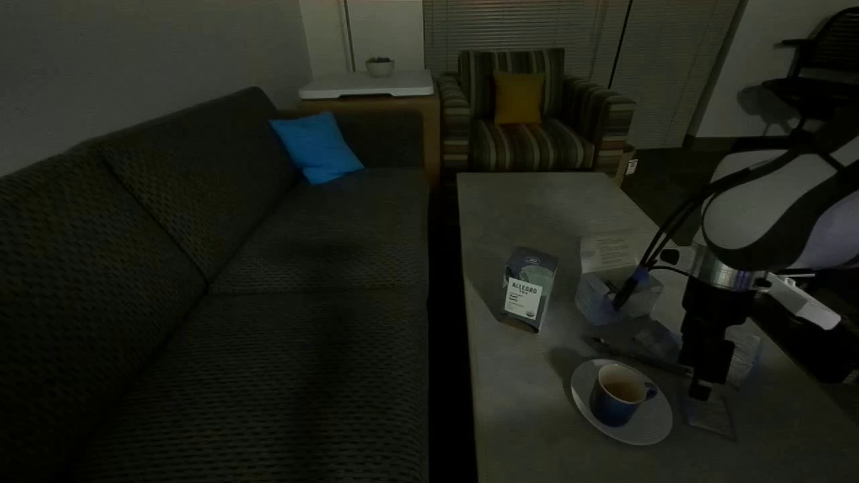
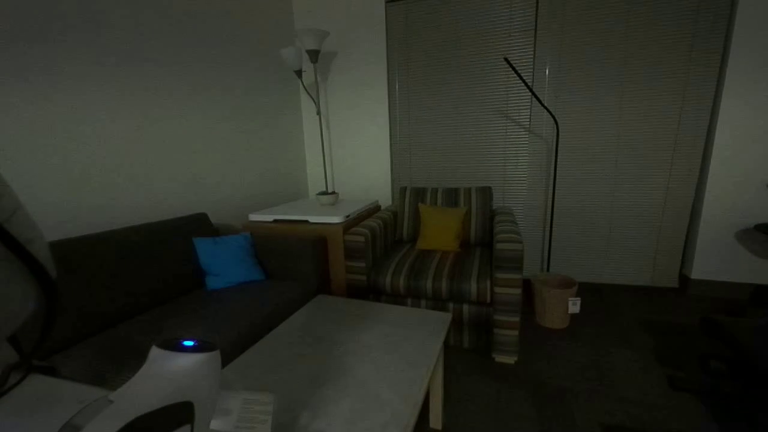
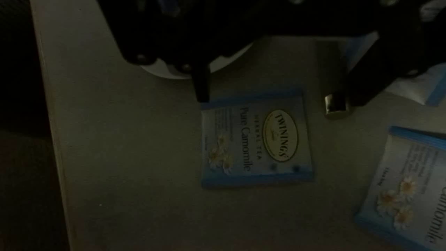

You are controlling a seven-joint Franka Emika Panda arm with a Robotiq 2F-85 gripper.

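My gripper points down over the near right part of the coffee table, just right of the saucer. In the wrist view the gripper is open, its fingers spread wide with nothing held. Below the gap lies a flat Twinings Pure Camomile tea packet. A second camomile packet is cut off by the right edge. Beside the right finger shows the shiny end of a dark rod-like utensil. A blue cup of brownish liquid stands on a white saucer.
An Allegro tea box stands upright farther back, beside an open pale box. More packets lie at right, one partly behind the gripper. A sofa runs along the left.
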